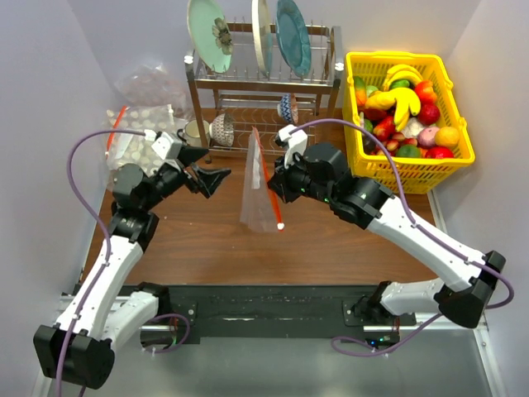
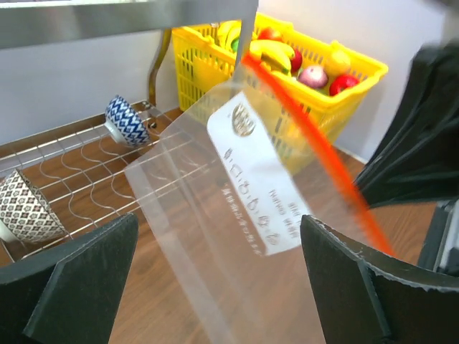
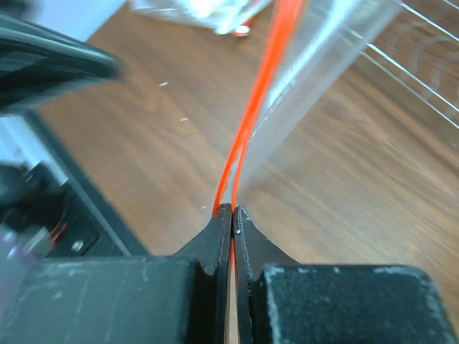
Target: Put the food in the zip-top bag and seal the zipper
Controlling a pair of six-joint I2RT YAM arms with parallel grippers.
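An empty clear zip bag [image 1: 256,198] with an orange zipper edge and white label [image 2: 251,172] hangs upright over the middle of the table. My right gripper [image 1: 279,184] is shut on its zipper edge, the orange strip [image 3: 251,107] passing between the fingertips. My left gripper [image 1: 207,180] stands open to the left of the bag, its fingers empty. The food sits in a yellow basket [image 1: 456,161] at the back right: bananas [image 1: 403,103], apples and other fruit.
A steel rack [image 1: 194,78] with plates and bowls stands at the back. More bags [image 1: 136,132] lie at the back left. The wooden table [image 1: 165,256] has bare space at the front.
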